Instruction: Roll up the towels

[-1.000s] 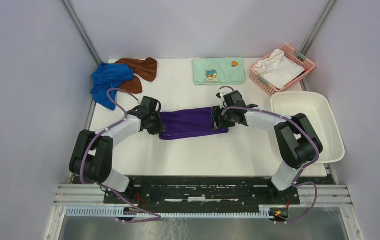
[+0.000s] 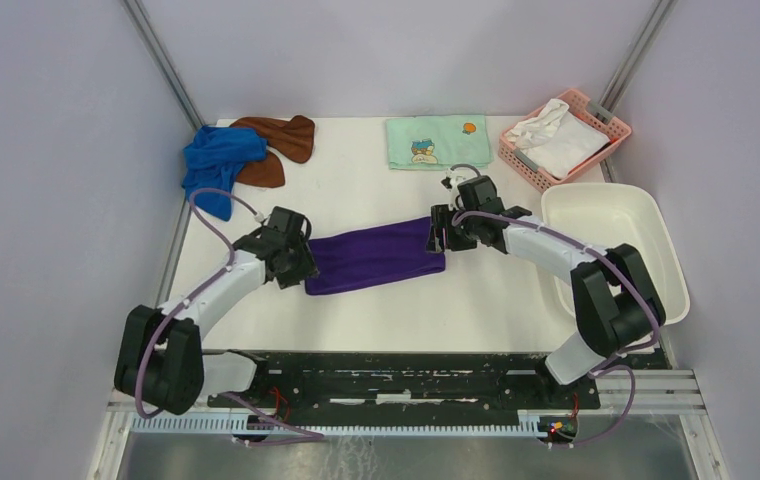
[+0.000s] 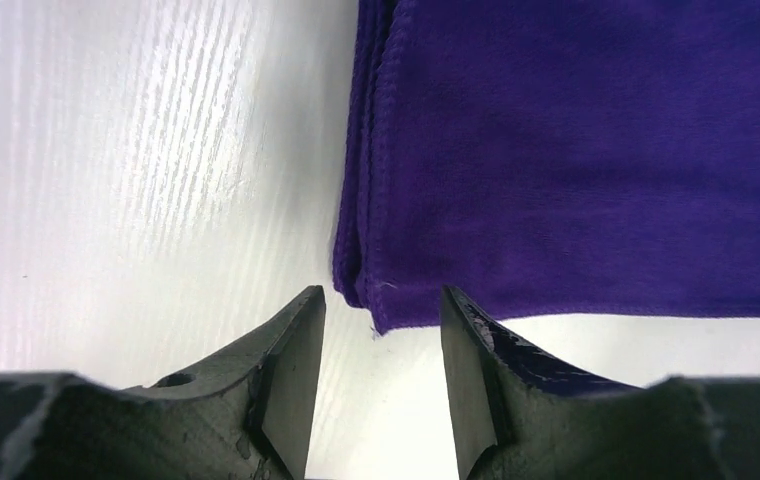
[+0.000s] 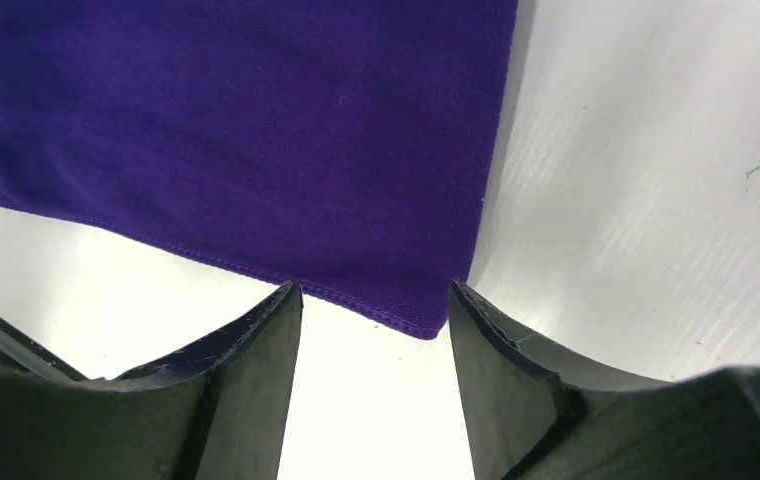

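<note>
A purple towel lies flat as a long folded strip across the middle of the table. At its left end my left gripper stands open, the towel's near left corner below and between its fingers. Layered folded edges show along that end in the left wrist view. Over the right end, my right gripper has its fingers apart, with the near right corner of the towel lying between the fingertips. Neither gripper grips the cloth.
Blue cloth and brown cloth lie crumpled at the back left. A green folded towel sits at the back. White cloths fill a pink basket; an empty white tub stands right. The front table is clear.
My left gripper has moved left and toward the front, and the towel's left end has shifted the same way and now lies flatter. My right gripper has moved slightly; its arm's elbow swung right.
</note>
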